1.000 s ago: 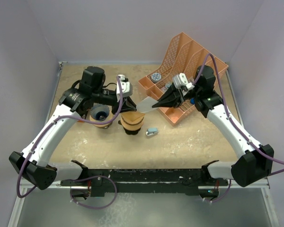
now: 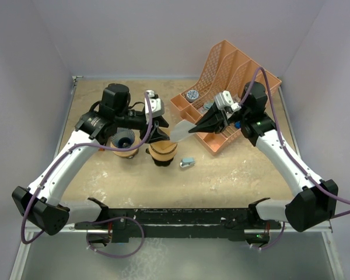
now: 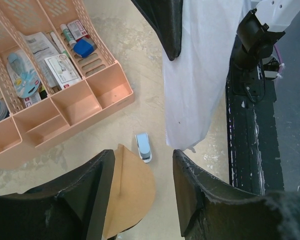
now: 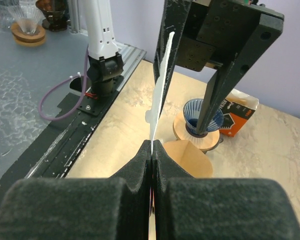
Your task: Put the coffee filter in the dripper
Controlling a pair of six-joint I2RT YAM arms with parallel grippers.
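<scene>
A white paper filter [image 2: 181, 131] hangs from my right gripper [image 2: 195, 128], which is shut on it; it shows nearly edge-on in the right wrist view. My left gripper is open, fingers apart, just left of the filter, with nothing visible between them. Below it stands a round tan piece [image 2: 163, 150] on a black base, apparently holding tan paper [image 3: 135, 185]. Farther left is a ribbed blue dripper [image 4: 202, 112] on a wooden stand, partly behind the left arm in the top view.
An orange organizer [image 2: 219, 70] with small items fills the back right. A small light-blue object [image 2: 187, 161] lies front-right of the tan piece. An orange-black box [image 4: 232, 117] stands left of the dripper. The front of the table is mostly clear.
My left gripper has shifted slightly toward the back and down. My right gripper, with the filter, has moved very slightly right.
</scene>
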